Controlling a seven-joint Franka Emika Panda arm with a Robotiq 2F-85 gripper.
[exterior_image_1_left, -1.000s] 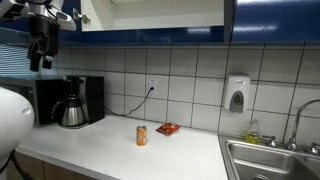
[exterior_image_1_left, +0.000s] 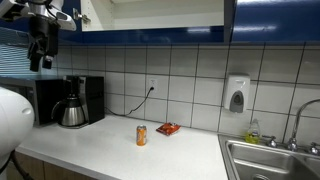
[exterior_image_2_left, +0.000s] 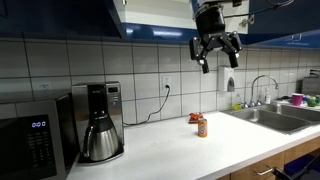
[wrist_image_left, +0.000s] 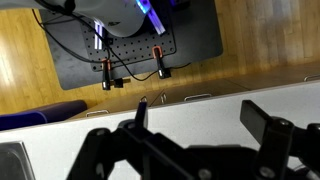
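High above the left end of the counter, my gripper (exterior_image_1_left: 41, 64) points downward, well clear of everything on the worktop. Its two fingers stand wide apart in the wrist view, with only bare white counter (wrist_image_left: 90, 145) between and below them, so it is open and empty. An orange can (exterior_image_1_left: 141, 135) stands upright on the counter, out of the gripper's reach at this height. Behind it and to its right lies a small red packet (exterior_image_1_left: 168, 129) near the tiled wall. Exterior view 2 shows the same can (exterior_image_2_left: 202, 128) and packet (exterior_image_2_left: 194, 118).
A coffee maker with a steel jug (exterior_image_2_left: 101, 138) stands beside the black microwave (exterior_image_2_left: 30, 140). Blue-edged cabinets (exterior_image_1_left: 150, 37) hang overhead. The sink (exterior_image_1_left: 265, 160) and a wall dispenser (exterior_image_1_left: 237, 93) are at the right. Much of the counter's middle is clear.
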